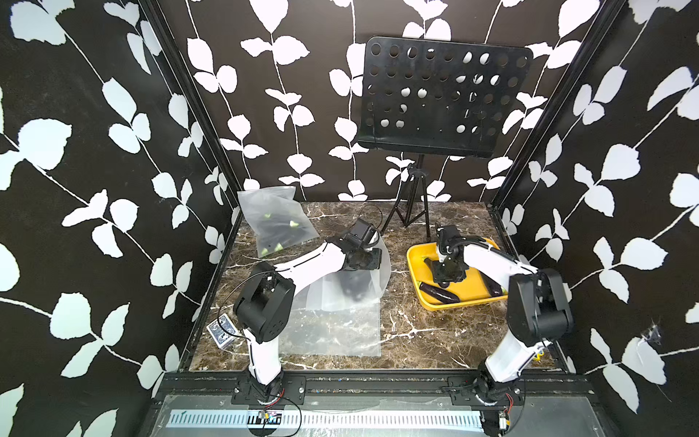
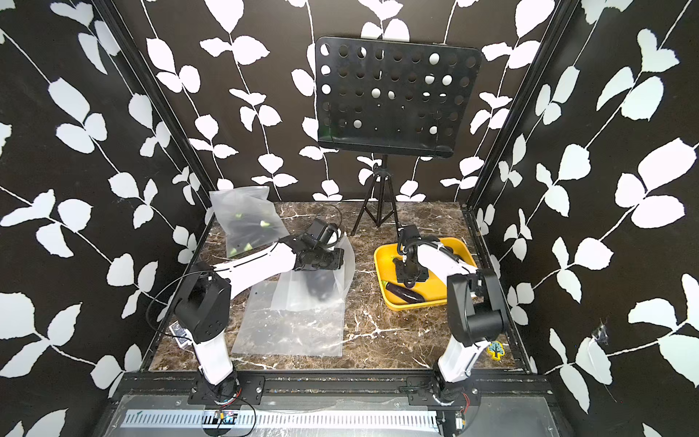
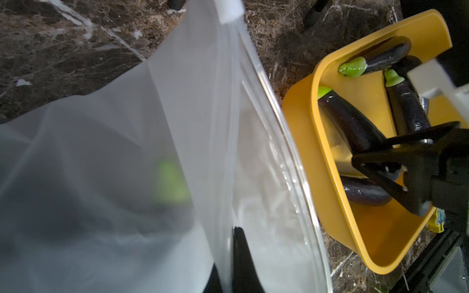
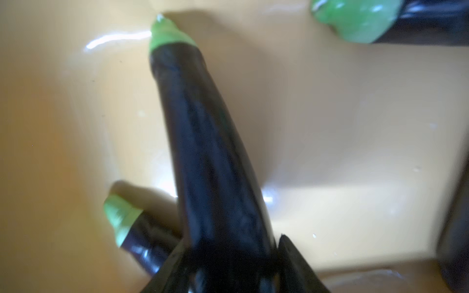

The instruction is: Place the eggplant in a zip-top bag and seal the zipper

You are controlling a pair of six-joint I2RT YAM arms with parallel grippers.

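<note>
A translucent zip bag [image 3: 112,166] with a green-capped shape showing through lies at centre-left. My left gripper is shut on the bag's zipper edge [image 3: 229,122]. In the yellow tray [image 1: 473,295] on the right lie several dark eggplants with green caps. My right gripper is down in the tray, shut around the lower part of a long eggplant [image 4: 210,146], whose green tip points away from the fingers. Another eggplant [image 1: 438,292] lies along the tray's near side.
Another filled bag [image 1: 273,222] lies at the back left. A black music stand [image 1: 444,94] stands behind the tray. A small card-like object [image 1: 224,330] lies at the front left. Bare marble shows between the bags and tray's front.
</note>
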